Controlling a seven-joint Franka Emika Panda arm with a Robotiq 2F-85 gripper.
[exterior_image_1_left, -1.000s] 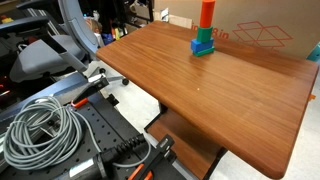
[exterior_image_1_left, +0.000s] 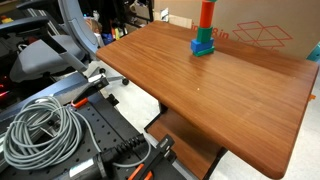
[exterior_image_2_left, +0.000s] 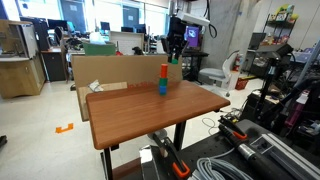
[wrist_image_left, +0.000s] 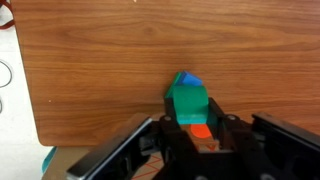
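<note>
A block tower stands on the wooden table (exterior_image_1_left: 190, 85), its upper part a red block (exterior_image_1_left: 207, 16) above a green block (exterior_image_1_left: 204, 34) and blue blocks (exterior_image_1_left: 202, 46). My gripper is shut on a bright green block (wrist_image_left: 190, 103). In the second exterior view this held green block (exterior_image_2_left: 175, 60) hangs above and a little right of the tower's red block (exterior_image_2_left: 164, 71). Seen from the wrist, it covers most of the tower; a blue corner (wrist_image_left: 190, 79) and a bit of red block (wrist_image_left: 201, 131) show around it. Whether it touches the tower I cannot tell.
Cardboard panels (exterior_image_1_left: 265, 25) rise behind the table's far edge. The rest of the tabletop is clear. On the near side lies a coiled grey cable (exterior_image_1_left: 45, 140) on a dark bench.
A sliver of green now shows at the top edge of the first exterior view, just over the red block, where there was none before. The tower and table look the same.
</note>
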